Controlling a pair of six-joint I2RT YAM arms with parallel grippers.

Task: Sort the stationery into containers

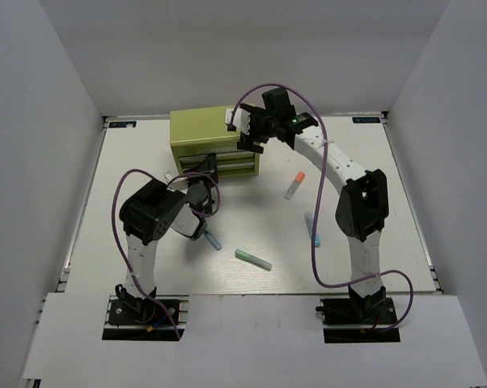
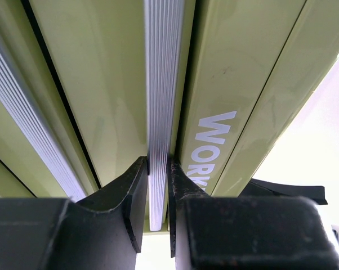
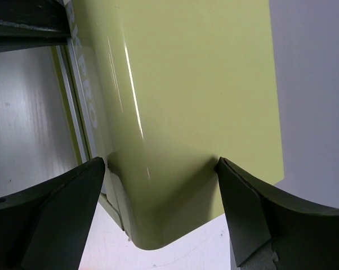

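Observation:
An olive-green drawer cabinet (image 1: 203, 125) with WORKPRO lettering stands at the back of the table. My left gripper is at a silver drawer handle (image 2: 164, 79), fingertips on either side of it; whether they grip it is unclear. My right gripper straddles the cabinet's right end (image 3: 186, 101), fingertips against its surface. On the table lie a green pen-like item (image 1: 252, 259), an orange-tipped one (image 1: 294, 185), a blue one (image 1: 312, 229), and another blue one (image 1: 213, 240) beside the left arm.
Side walls (image 1: 41, 186) and a back wall bound the white table (image 1: 373, 259). The front middle and right of the table have free room around the scattered items. Both arms reach over the table to the cabinet.

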